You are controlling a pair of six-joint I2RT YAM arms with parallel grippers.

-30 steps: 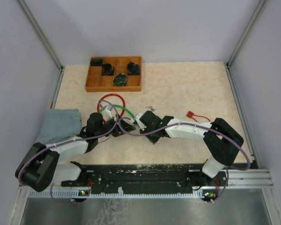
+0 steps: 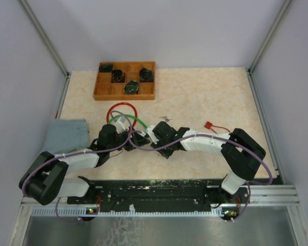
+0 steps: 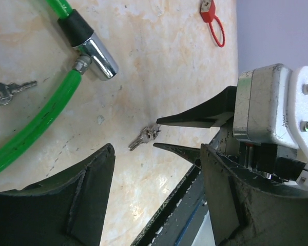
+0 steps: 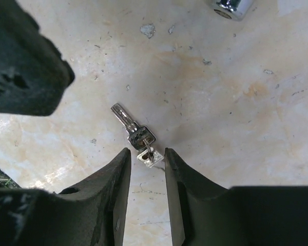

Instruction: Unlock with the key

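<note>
A small bunch of keys lies on the table, just beyond the fingertips of my right gripper, which stands part open over its head; the same keys (image 3: 143, 137) sit between that gripper's black fingers in the left wrist view. My left gripper is open, nothing between its fingers, above the table. A green cable lock (image 3: 46, 110) with a chrome barrel (image 3: 103, 59) lies nearby, with another set of keys (image 3: 5, 93) beside it. In the top view both grippers meet near the middle, partly hidden by arms.
A wooden tray (image 2: 124, 95) with dark items stands at the back, a red cable loop (image 2: 122, 104) in front of it. A grey cloth (image 2: 70, 136) lies left, a red seal-like lock (image 2: 208, 125) right. The back right is clear.
The left arm's rear part has shifted slightly to the back and right. The right gripper has moved only a little; the objects on the table look unmoved.
</note>
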